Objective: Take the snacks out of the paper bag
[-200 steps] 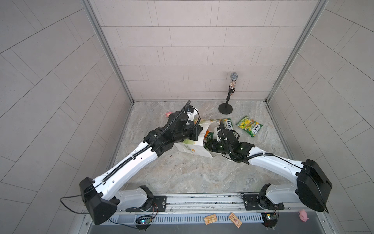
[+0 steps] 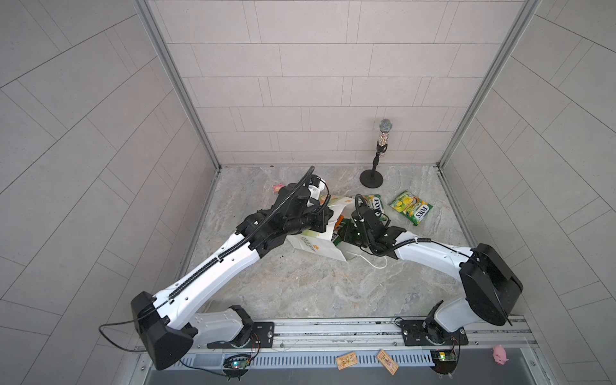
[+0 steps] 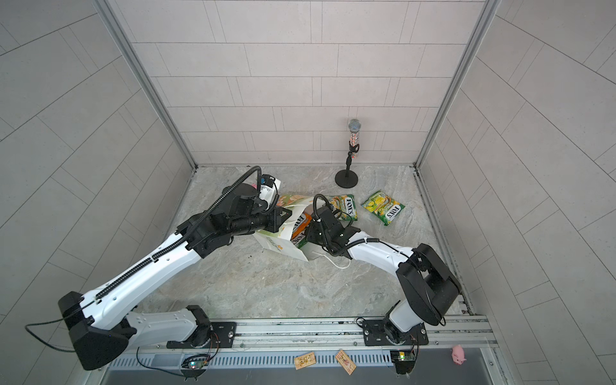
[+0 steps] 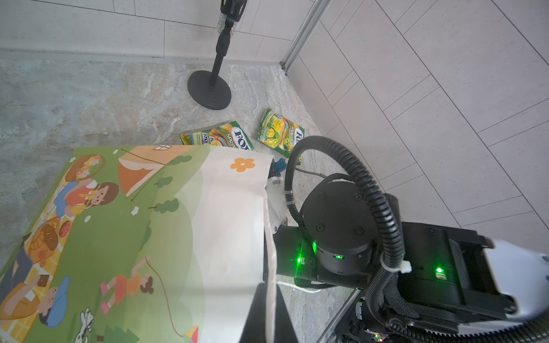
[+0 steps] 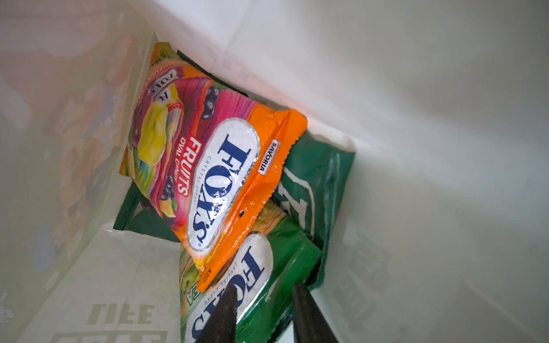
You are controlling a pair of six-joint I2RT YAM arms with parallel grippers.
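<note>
The paper bag [image 4: 165, 240], with a picnic print, lies on its side, mouth to the right. Its edge runs between the fingers of my left gripper, shut on that thin rim. Inside, in the right wrist view, an orange-and-pink Fox's fruits packet [image 5: 194, 154] rests over a green Fox's packet [image 5: 251, 280] and a dark green packet [image 5: 320, 171]. My right gripper is open at the bag's mouth, fingers spread before the green packet. Outside, a Fox's packet [image 2: 374, 204] lies beyond the right arm and a yellow-green packet [image 2: 411, 206] farther right.
A microphone stand [image 2: 371, 177] stands near the back wall. The bag's white cord handle [image 2: 375, 265] loops out on the table. The front of the table [image 2: 320, 292] is clear. Both arms reach in close to the bag.
The right arm has drawn inward to the left, its gripper turning at the bag's mouth. The left arm and the loose packets outside stay where they were.
</note>
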